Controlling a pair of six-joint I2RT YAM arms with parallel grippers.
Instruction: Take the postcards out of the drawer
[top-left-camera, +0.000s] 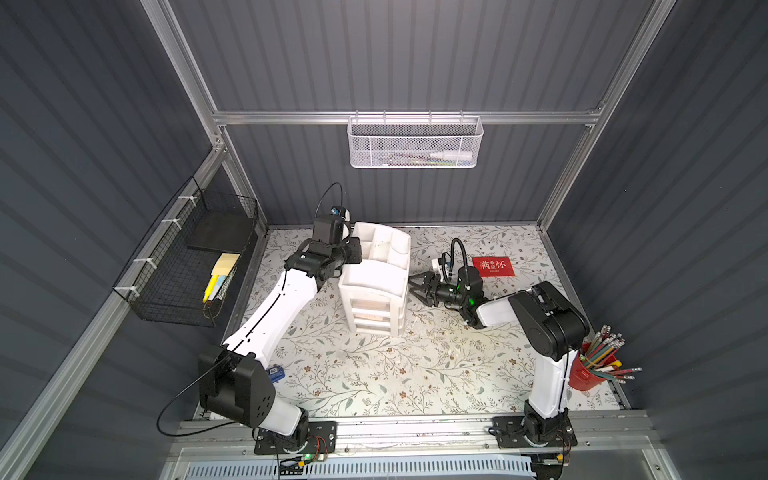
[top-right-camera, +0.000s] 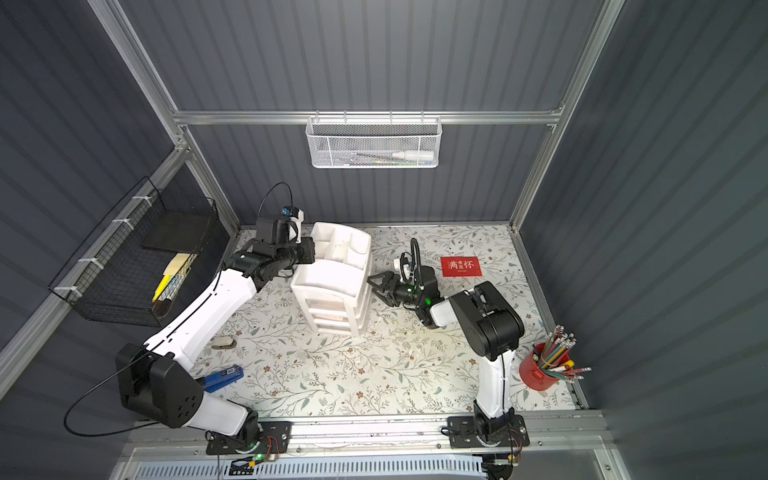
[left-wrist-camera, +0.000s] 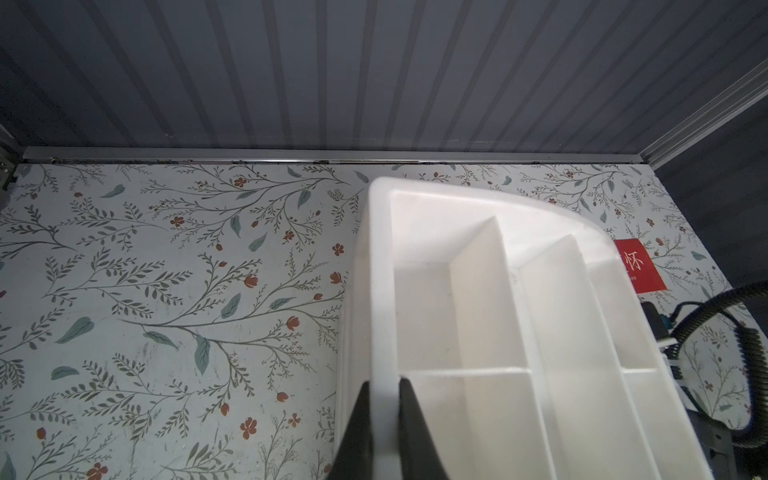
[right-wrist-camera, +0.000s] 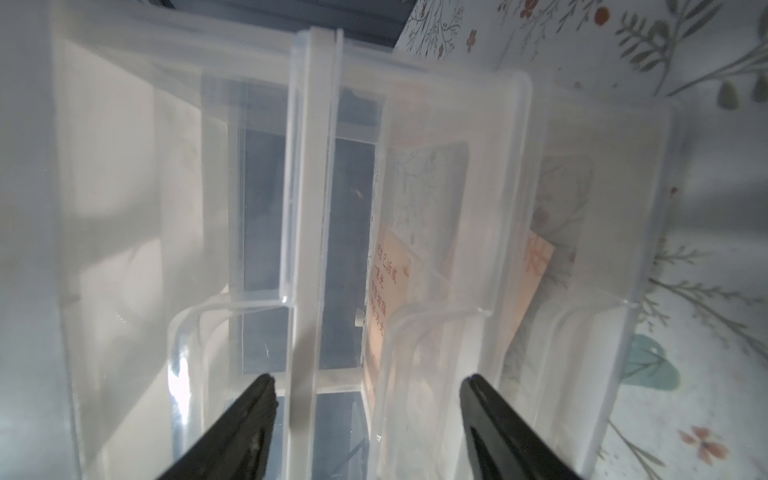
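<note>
The white drawer unit (top-left-camera: 374, 276) stands mid-table, open compartments on top. My left gripper is at the rim of its top, shut with that thin rim between its fingers. My right gripper stands open at the unit's clear drawers, fingers apart in front of them. Through the clear plastic, peach cards with writing (right-wrist-camera: 388, 284) show inside the drawers in the right wrist view.
A red card (top-left-camera: 493, 266) lies at the back right. A red pencil cup (top-right-camera: 534, 372) stands front right, a blue object (top-right-camera: 224, 377) lies front left. Mesh baskets (top-left-camera: 414, 144) hang on the walls.
</note>
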